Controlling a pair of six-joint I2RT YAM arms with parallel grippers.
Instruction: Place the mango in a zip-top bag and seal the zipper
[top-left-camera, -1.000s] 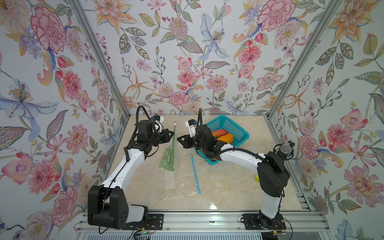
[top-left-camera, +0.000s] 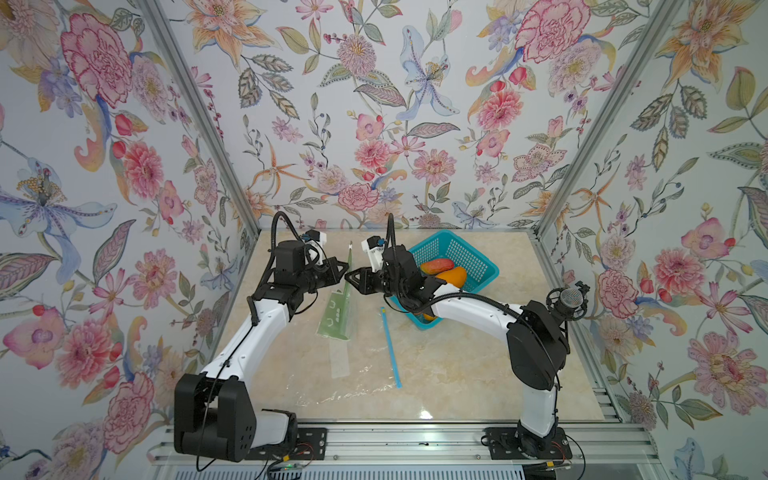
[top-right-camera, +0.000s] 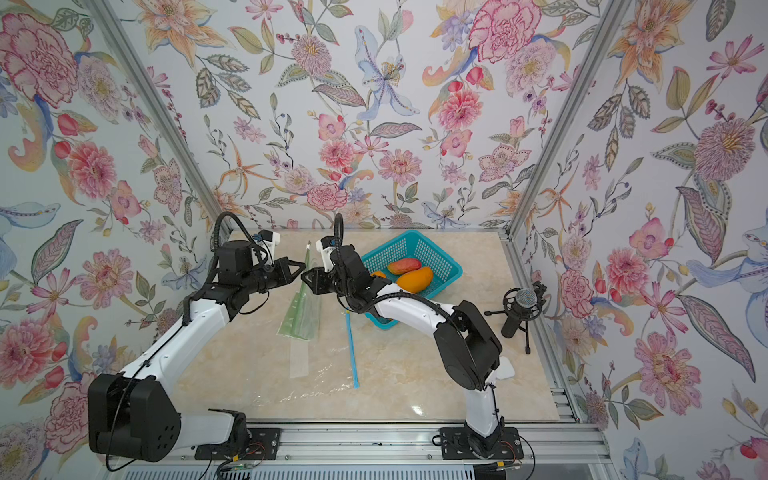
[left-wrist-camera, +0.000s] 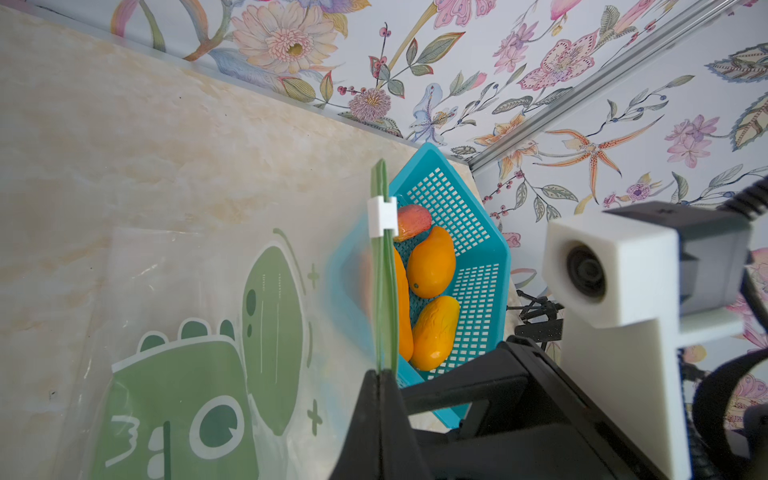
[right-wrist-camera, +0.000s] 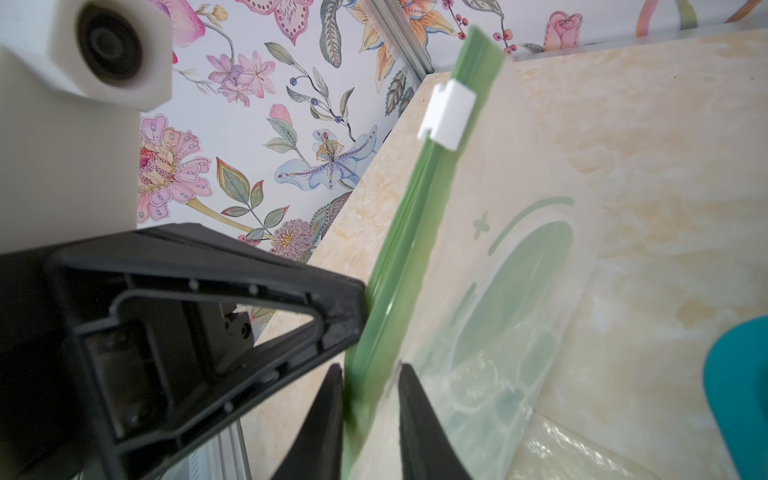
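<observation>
The zip top bag (top-left-camera: 334, 313) hangs upright, clear with green dinosaur print, its green zipper strip (left-wrist-camera: 385, 296) at the top carrying a white slider (left-wrist-camera: 382, 217). My left gripper is shut on this strip, below the slider in its wrist view. Facing it, my right gripper stands part open; the strip runs between its fingertips in the right wrist view, though contact cannot be judged. No mango shows inside the bag. Yellow-orange mangoes (left-wrist-camera: 432, 261) lie in the blue basket (left-wrist-camera: 489, 276), partly seen through the clear film.
A reddish mango (top-left-camera: 437, 265) is in the basket too, close behind the right arm. A blue strip (top-left-camera: 390, 348) and clear film (top-left-camera: 340, 360) lie on the table. The front right of the table has a small white item on it.
My right gripper has moved left, up to the bag's zipper strip, and its fingers are closing around it. The left arm has stayed in place, holding the bag.
</observation>
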